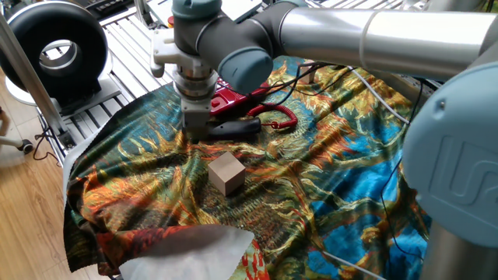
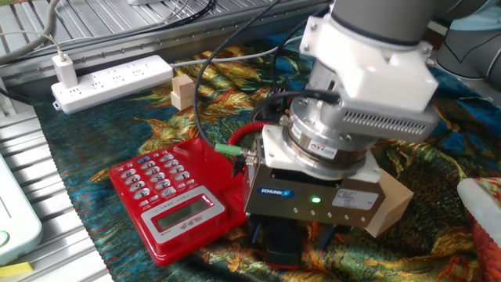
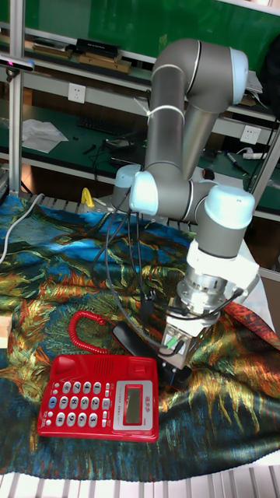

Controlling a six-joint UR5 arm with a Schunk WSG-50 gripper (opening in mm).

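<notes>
A black telephone handset (image 1: pixel 237 128) lies on the patterned cloth, off its red telephone (image 2: pixel 176 204) and joined to it by a coiled red cord (image 1: pixel 280 118). My gripper (image 1: pixel 194 134) points down at the handset's end farthest from the cord. From the other side, the handset's end (image 2: pixel 283 241) shows under the gripper's metal body. The view from across the table puts the handset (image 3: pixel 129 338) beside the telephone, with the gripper (image 3: pixel 171 375) over its near end. How the fingers stand against the handset is too dark and covered to make out.
A wooden block (image 1: pixel 227 173) stands on the cloth near the gripper. Smaller wooden blocks (image 2: pixel 182 92) sit by a white power strip (image 2: pixel 113 84). Loose cables hang from the arm. A white sheet (image 1: pixel 191 255) lies at the cloth's edge.
</notes>
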